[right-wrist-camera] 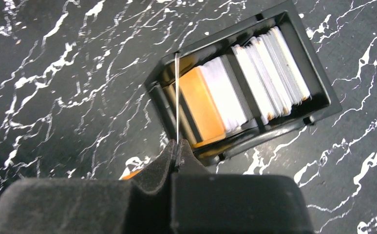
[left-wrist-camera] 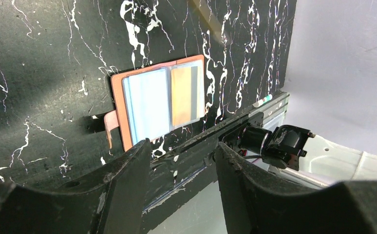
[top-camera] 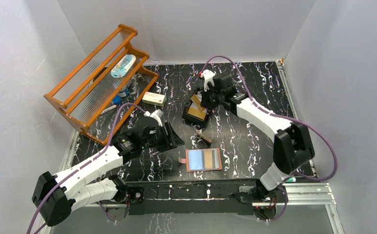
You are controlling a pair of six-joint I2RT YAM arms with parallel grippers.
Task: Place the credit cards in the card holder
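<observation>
The card holder (top-camera: 212, 169) lies open near the front edge, with a yellow card (left-wrist-camera: 181, 95) showing through its clear pocket in the left wrist view. My left gripper is open and empty above the table, beside the holder. Over by the black card box (right-wrist-camera: 323, 92), my right gripper's (right-wrist-camera: 178, 142) tips are close together. A thin pale edge runs out from them; I cannot tell whether they pinch it. Clear of this gripper, a blurred orange card (left-wrist-camera: 210, 20) is between box and holder, outside both; the top view shows this card (top-camera: 204, 136) small and dark.
Inside the box stand orange cards (right-wrist-camera: 201, 100) and several white cards (right-wrist-camera: 269, 73). A wooden rack (top-camera: 91, 80) fills the back left, near a pale carton (top-camera: 154, 99). Bare marble (top-camera: 245, 146) stretches to the right of the holder.
</observation>
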